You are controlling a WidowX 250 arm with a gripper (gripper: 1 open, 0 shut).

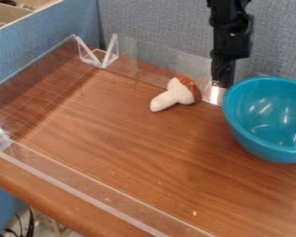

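A black gripper [222, 76] hangs from the top of the view near the back wall, above and just behind the left rim of a turquoise bowl [266, 130]. It looks shut, with nothing visible between its fingers. A white toy mushroom with an orange-brown cap [172, 96] lies on its side on the wooden table, left of the bowl and below-left of the gripper, apart from both.
Clear plastic barriers [99, 56] edge the wooden table [126, 167] at the back, left and front. Grey-blue padded walls [151, 23] stand behind and left. The middle and front of the table are clear.
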